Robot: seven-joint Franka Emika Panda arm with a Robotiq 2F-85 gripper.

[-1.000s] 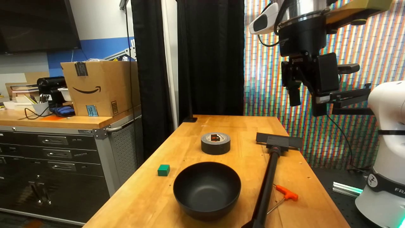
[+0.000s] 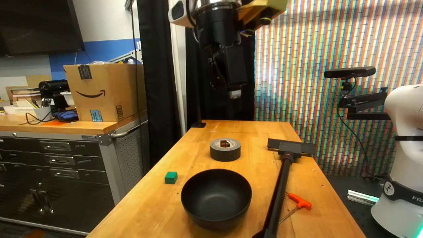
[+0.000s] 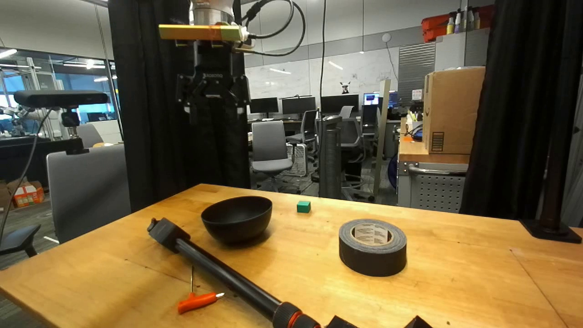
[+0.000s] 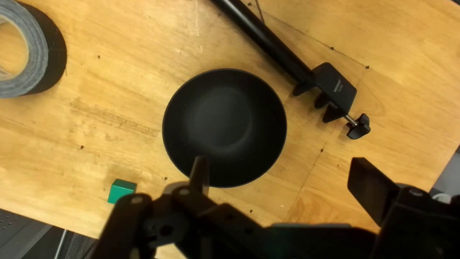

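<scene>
High above the table hangs my gripper (image 3: 216, 112), open, with empty space between its fingers. In the wrist view the gripper shows its two fingers wide apart at the lower edge, one of them overlapping the near rim of the black bowl (image 4: 226, 125). The bowl is empty and upright on the wood. A small green cube (image 4: 122, 191) lies on the table beside the bowl, close to the table's edge. A thick roll of dark tape (image 2: 225, 153) rests flat behind the bowl in exterior view 1.
A long black pole with a clamp (image 2: 280, 186) lies along the table beside the bowl. An orange-handled hex key (image 2: 300, 201) is next to the pole. Bare wood (image 3: 311, 251) separates bowl, cube and tape. A dark stand (image 3: 549, 227) stands on the table.
In exterior view 1 my gripper has moved left, from over the right side of the table to above its middle. The bowl, cube, tape, pole and hex key have stayed in place.
</scene>
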